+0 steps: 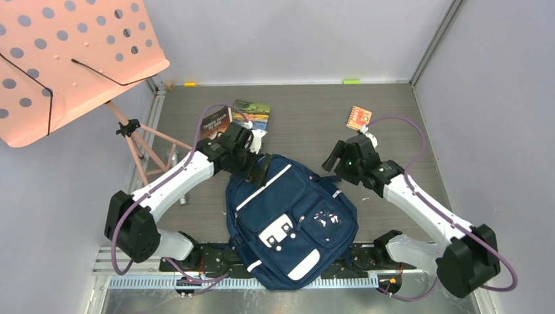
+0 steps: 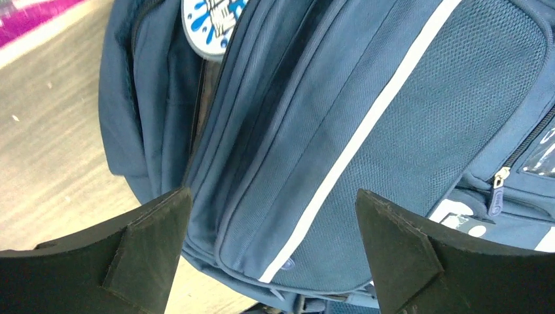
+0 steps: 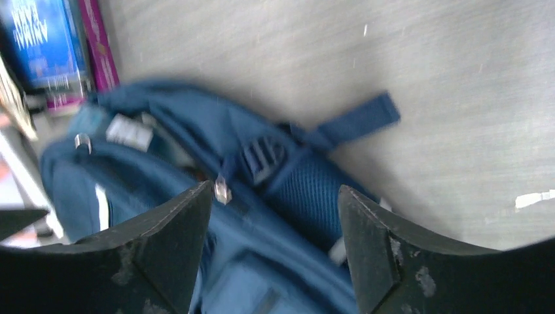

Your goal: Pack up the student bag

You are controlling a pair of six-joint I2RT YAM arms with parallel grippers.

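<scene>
A navy student bag [image 1: 278, 216] lies flat on the table, front pockets up. My left gripper [image 1: 260, 171] is over its upper left edge, open, with only blue fabric visible below its fingers [image 2: 154, 229]. In the left wrist view, an oval white piece with blue splashes [image 2: 214, 23] shows at the bag's gap. Just off the bag's upper right side, my right gripper [image 1: 331, 157] stands open; between its fingers I make out no held object, though that view is blurred. A brown book [image 1: 216, 122] and a colourful book [image 1: 256, 112] lie beyond the bag, partly behind the left arm. An orange notebook [image 1: 359, 118] rests at the back right.
A peach perforated stand [image 1: 72, 59] fills the upper left, its legs [image 1: 149, 152] reaching down beside the table. Grey walls enclose the back and right. Bare table [image 1: 307, 118] stretches between the books and the notebook.
</scene>
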